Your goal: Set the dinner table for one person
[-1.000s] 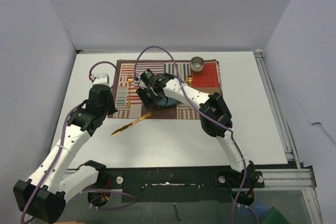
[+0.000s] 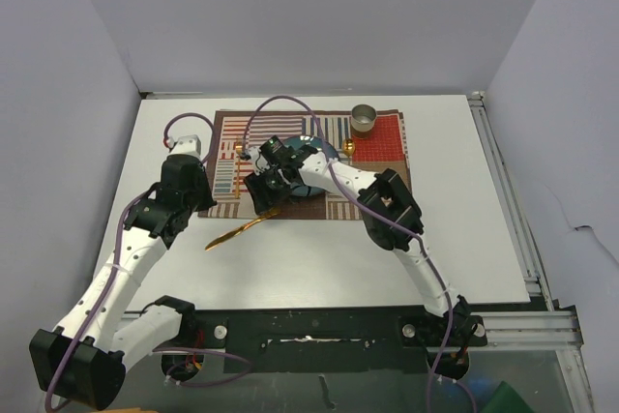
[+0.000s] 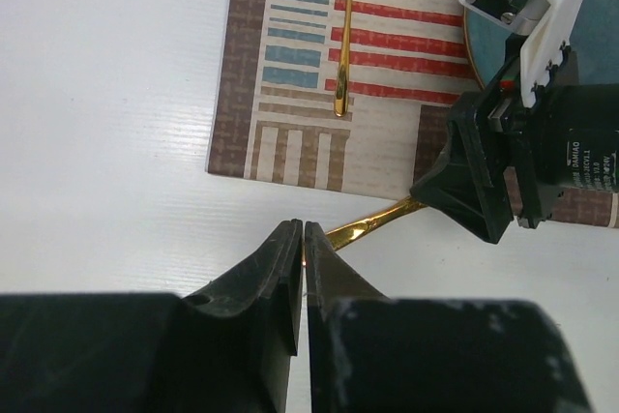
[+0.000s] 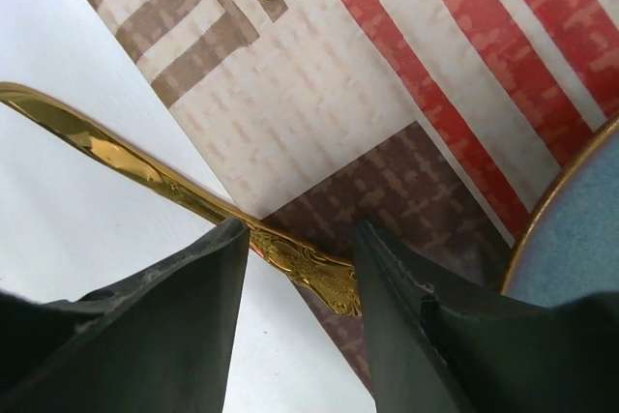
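Note:
A gold knife [image 2: 237, 231] lies aslant at the placemat's front edge, its blade on the white table and its ornate handle [image 4: 309, 268] on the mat. My right gripper stands open over that handle, one finger to each side. In the left wrist view, my left gripper is open by only a narrow gap, with nothing held. A gold fork [image 3: 344, 55] rests on the striped placemat [image 3: 227, 132], left of the blue plate [image 4: 580, 239]. The right arm hides much of the plate from above.
A metal cup [image 2: 363, 120] stands at the mat's back right, and a gold spoon [image 2: 348, 148] shows right of the plate. Bare table lies in front of the mat and to its right. The right arm reaches across the plate.
My right gripper has shifted a little left and toward the front, over the knife's handle end. The left arm has barely moved. The knife lies where it was.

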